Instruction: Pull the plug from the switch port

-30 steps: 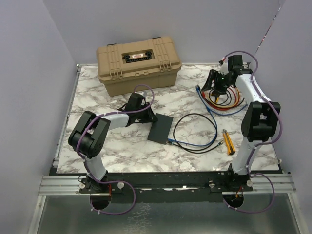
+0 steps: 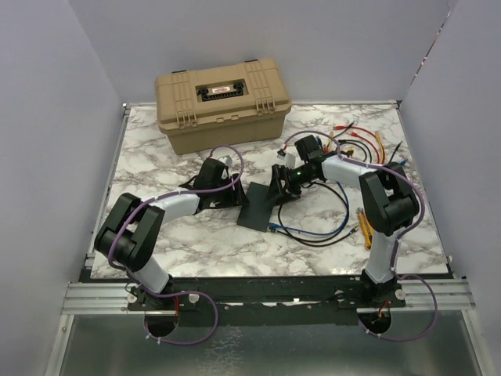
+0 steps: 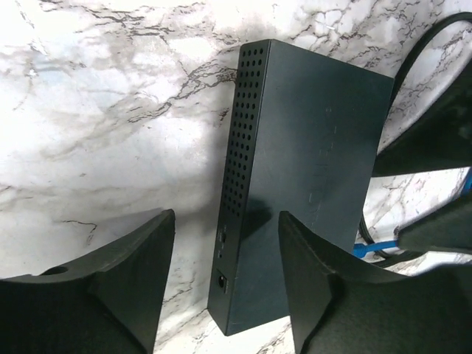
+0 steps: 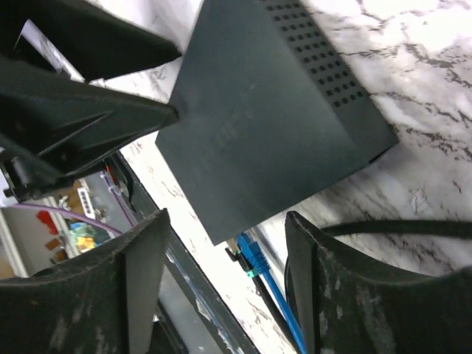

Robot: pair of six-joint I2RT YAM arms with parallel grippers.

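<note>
The black switch box (image 2: 256, 207) lies flat on the marble table. At its front right edge a blue cable's plug (image 4: 252, 253) and a black cable's plug (image 4: 242, 260) sit side by side. My left gripper is open at the box's perforated left side, one finger (image 3: 156, 240) out over the table and the other over the box's top. How far its fingers reach down is hard to tell. My right gripper is open by the port edge, with the plugs showing between its fingers. No grip on either plug shows.
A tan toolbox (image 2: 223, 106) fills the back left. Black and blue cables (image 2: 313, 233) loop over the table right of the box, partly under my right arm. A yellow tool (image 2: 365, 229) lies further right. The front left table is clear.
My right gripper has come from the cable coils at the back right over to the box's right side. My left gripper has spread its fingers and shifted slightly left and forward beside the box.
</note>
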